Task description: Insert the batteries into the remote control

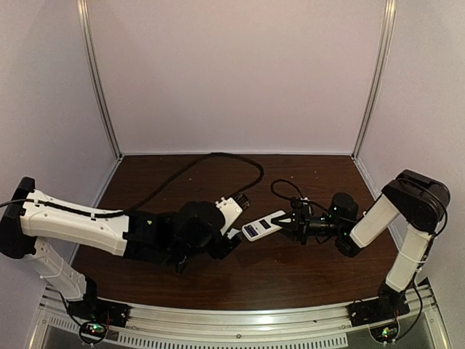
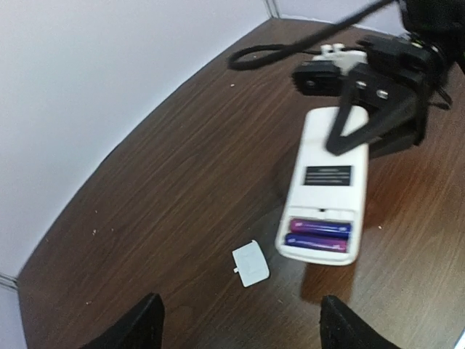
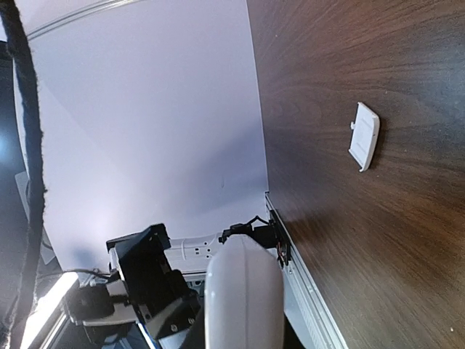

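My right gripper [image 1: 287,222] is shut on the white remote [image 1: 258,227], seen also in the left wrist view [image 2: 327,189], its battery bay facing up with two purple batteries [image 2: 320,234] lying in it. The remote's end fills the lower middle of the right wrist view [image 3: 243,291]. My left gripper stands open below and left of the remote, nothing visible between its fingers; in the top view its wrist hides much of it. The small white battery cover lies on the table, also seen in the right wrist view [image 3: 363,137].
The wooden table [image 1: 167,174] is clear toward the back. White walls bound it at the sides and back, and a metal rail [image 1: 240,316] runs along the front. Black cables loop above both arms.
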